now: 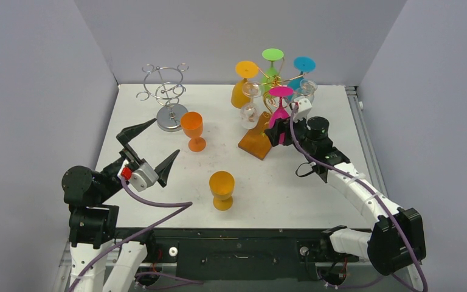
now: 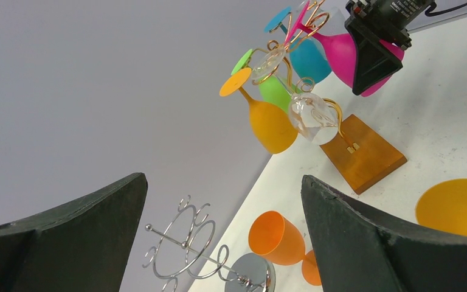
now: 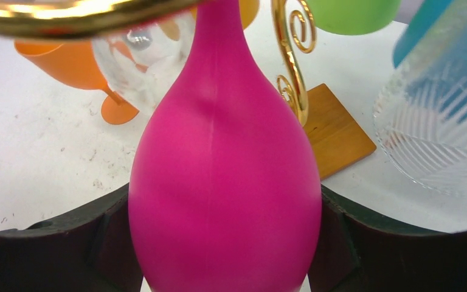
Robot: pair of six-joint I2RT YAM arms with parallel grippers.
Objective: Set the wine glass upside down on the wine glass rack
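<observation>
Upside down on the gold rack (image 1: 269,105) hangs the pink wine glass (image 1: 280,114), its bowl pointing down and its foot at the top. My right gripper (image 1: 276,133) is open around the bowl, one finger at each side, as the right wrist view shows with the pink glass (image 3: 219,182) filling its middle. Whether the fingers touch the bowl, I cannot tell. The rack stands on a wooden base (image 1: 254,147). On the left, my open left gripper (image 1: 166,136) is raised with nothing between its fingers.
Yellow (image 1: 241,95), green (image 1: 272,55), blue (image 1: 304,64) and clear glasses (image 1: 250,114) also hang on the gold rack. An orange glass (image 1: 192,125) and an amber glass (image 1: 222,184) stand upright on the table. A bare silver rack (image 1: 169,120) is at back left.
</observation>
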